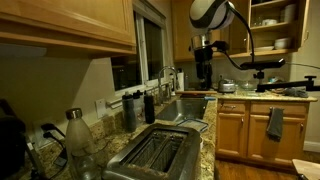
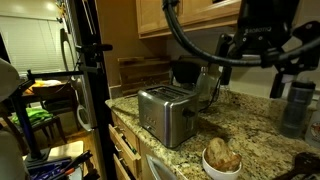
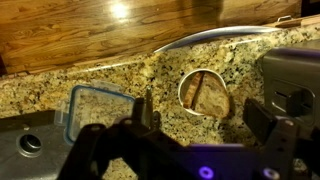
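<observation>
A white bowl [image 3: 184, 88] holding pieces of bread [image 3: 212, 95] stands on the speckled counter in the wrist view. My gripper is open above the counter, its dark fingers [image 3: 144, 110] spread to either side of the bowl in that view, with nothing held between them. The same bowl [image 2: 221, 174] and bread [image 2: 224, 154] show at the bottom of exterior view 2, near the silver toaster [image 2: 170, 115]. The toaster [image 1: 150, 155] fills the foreground of exterior view 1, where my gripper [image 1: 203, 80] hangs higher and farther back.
A clear plastic container [image 3: 98, 112] lies left of the bowl, beside the sink [image 3: 32, 165]. Bottles [image 1: 78, 132] line the wall side. Speckled counter [image 3: 150, 72] is bare around the bowl, and the counter edge drops to a wooden floor [image 3: 90, 35].
</observation>
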